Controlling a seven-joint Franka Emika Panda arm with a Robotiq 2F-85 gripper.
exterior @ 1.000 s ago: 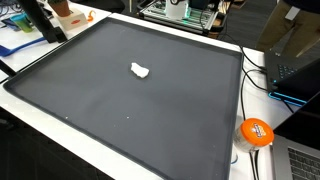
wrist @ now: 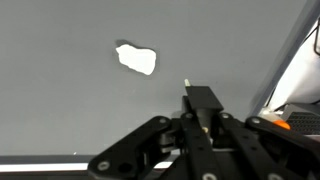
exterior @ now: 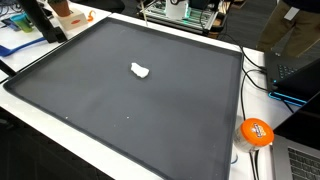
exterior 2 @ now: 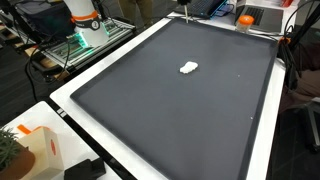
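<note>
In the wrist view my black gripper reaches in from the lower right and is shut. A small pale tip (wrist: 187, 82) shows just past its fingers; it seems to belong to a thin stick-like thing held between them, mostly hidden. A crumpled white piece (wrist: 137, 58), perhaps cloth or paper, lies flat on the dark grey board, apart from the gripper. The same white piece (exterior: 139, 70) sits in the upper middle of the board in exterior view 1, and the white piece (exterior 2: 188, 67) shows in exterior view 2. Exterior view 1 does not clearly show the gripper.
The dark board (exterior: 150, 110) is otherwise bare, with a white table edge around it. An orange-lidded jar (exterior: 254, 133) stands beside one corner, near a laptop (exterior: 298, 160). Cables run along that side. Several objects crowd the opposite corner (exterior: 68, 15).
</note>
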